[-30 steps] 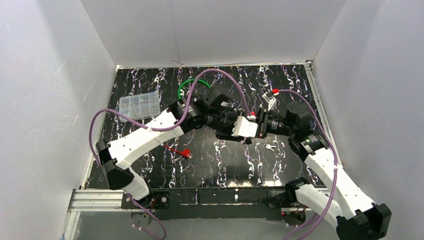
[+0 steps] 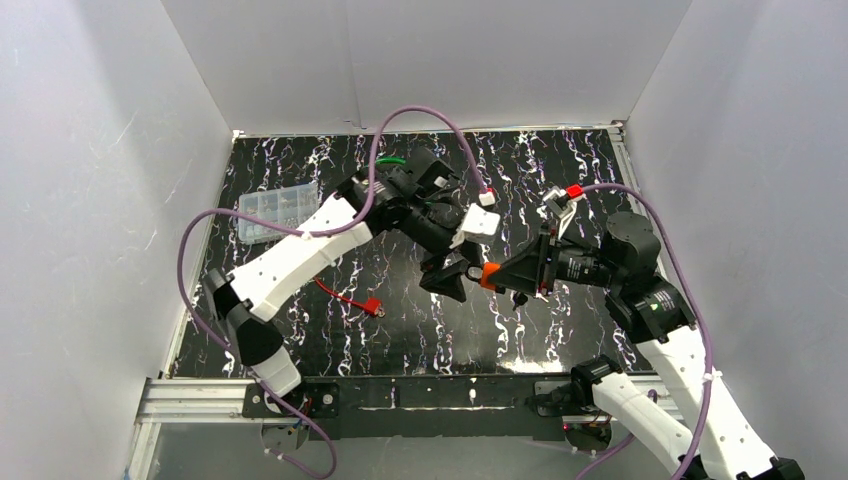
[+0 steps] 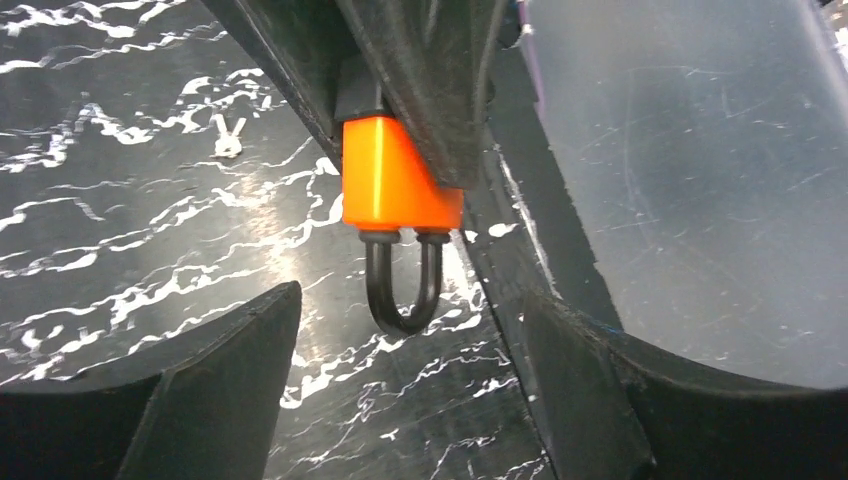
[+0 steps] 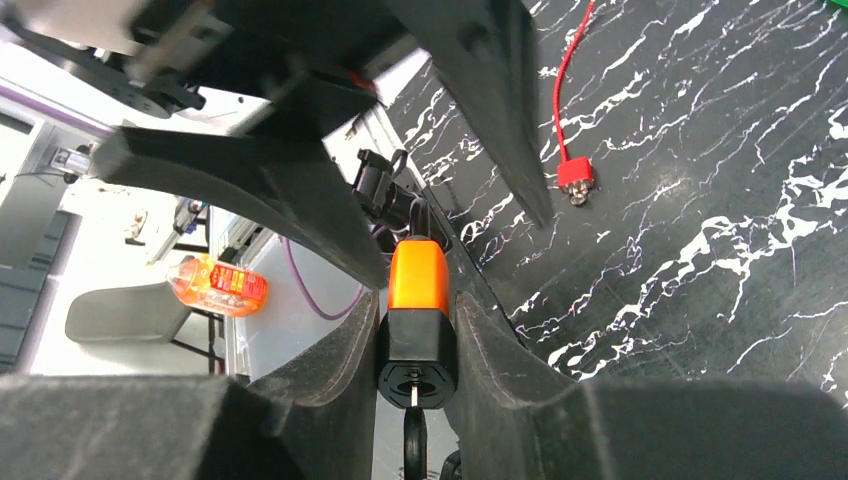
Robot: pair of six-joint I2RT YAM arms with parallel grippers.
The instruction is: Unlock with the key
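The orange padlock with its black shackle is in my right gripper, shut on its body. In the right wrist view, a thin metal blade with a black key head stands in the keyhole at the lock's lower end. Both shackle legs run to the body; whether the shackle is unlatched I cannot tell. My left gripper is open, its fingers wide apart with the shackle end in the space between them, touching neither. Nothing is held in it.
A red cable plug lies left of the grippers. Small silver pieces lie on the black marbled table. A clear divided box stands at the back left, a green cable behind the left arm.
My right gripper has drawn slightly right and toward the front with the padlock, showing more of its orange body.
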